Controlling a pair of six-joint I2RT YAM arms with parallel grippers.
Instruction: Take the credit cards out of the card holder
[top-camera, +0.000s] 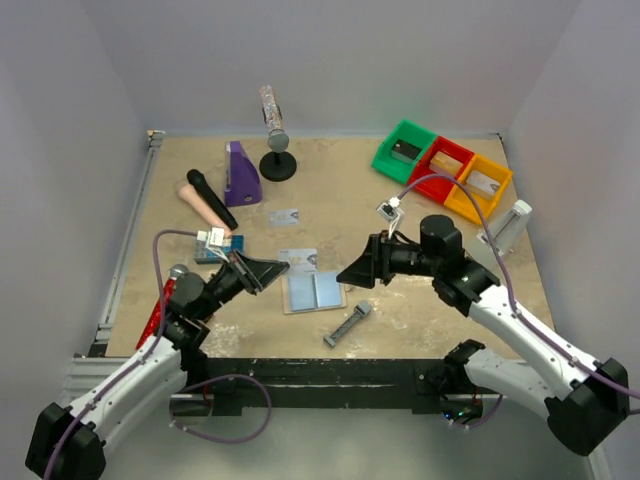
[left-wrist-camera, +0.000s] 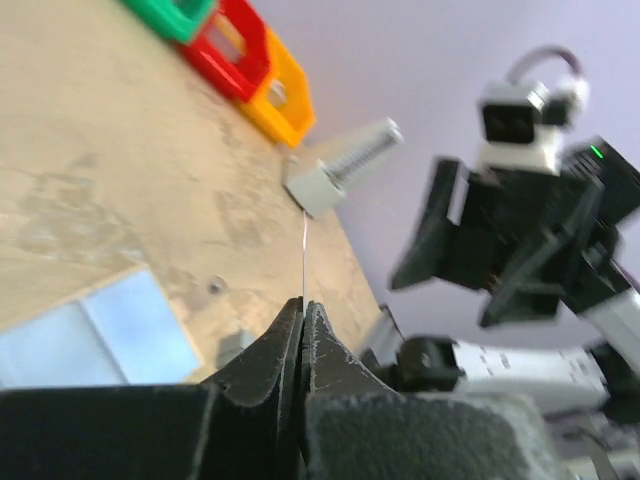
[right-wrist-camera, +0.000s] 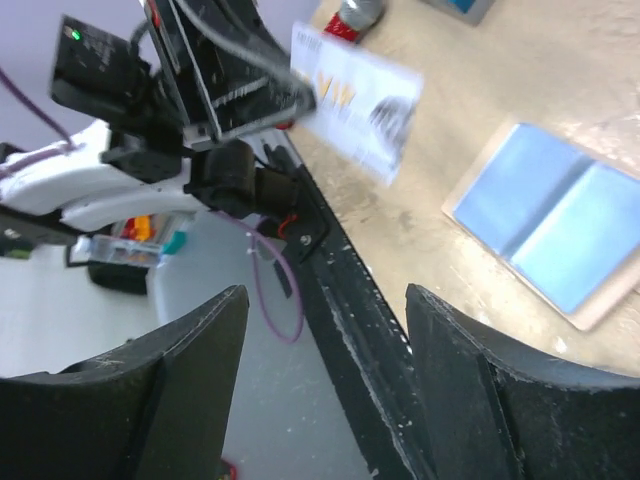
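Note:
My left gripper (top-camera: 280, 268) is shut on a thin pale card, held upright; in the left wrist view it shows edge-on as a thin line above the fingertips. My right gripper (top-camera: 352, 268) stands open to the right of it, with nothing visible between its fingers. Below the two grippers, the light-blue card holder (top-camera: 315, 290) lies open on the table; its two panels look bare in the right wrist view. Another card (top-camera: 284, 217) lies on the table farther back.
Green, red and yellow bins (top-camera: 475, 190) stand back right, a white device (top-camera: 505, 230) at the right edge. A grey bar (top-camera: 347, 325) lies in front. Microphones, a purple object (top-camera: 242, 175) and a stand occupy the back left.

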